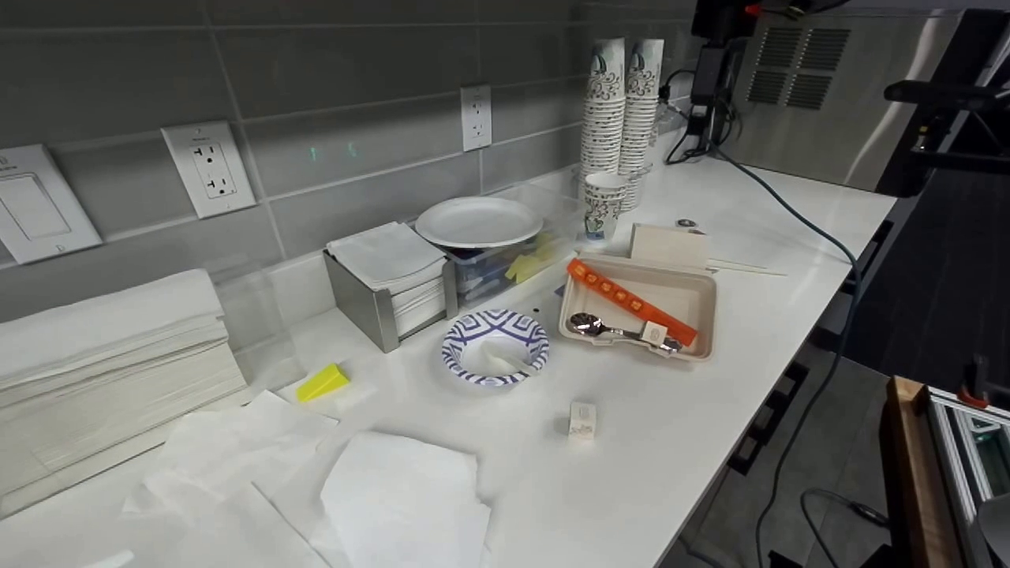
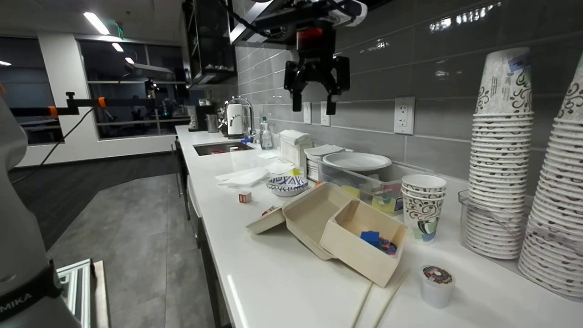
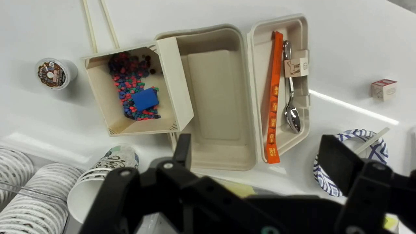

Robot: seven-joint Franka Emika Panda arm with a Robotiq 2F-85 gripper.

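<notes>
My gripper (image 2: 312, 104) hangs open high above the counter, its fingers wide apart with nothing between them. Below it, a cream box (image 3: 181, 85) lies tipped, one side resting on the lid (image 3: 214, 97) of the open takeout container. Small coloured pieces and a blue block (image 3: 145, 99) are inside the box. In the container's tilted tray (image 3: 259, 58) are an orange strip (image 3: 274, 97), a metal spoon (image 3: 292, 117) and a wooden cube (image 3: 296, 67). Another cube (image 1: 582, 420) sits on the bare counter.
A patterned bowl (image 1: 495, 347) with a pale utensil in it stands beside the tray. Stacked paper cups (image 2: 500, 164) and a clear bin (image 2: 350, 183) line the wall. A coffee pod (image 2: 437, 285) and two sticks (image 2: 361, 303) lie near the box. The counter's front side is mostly clear.
</notes>
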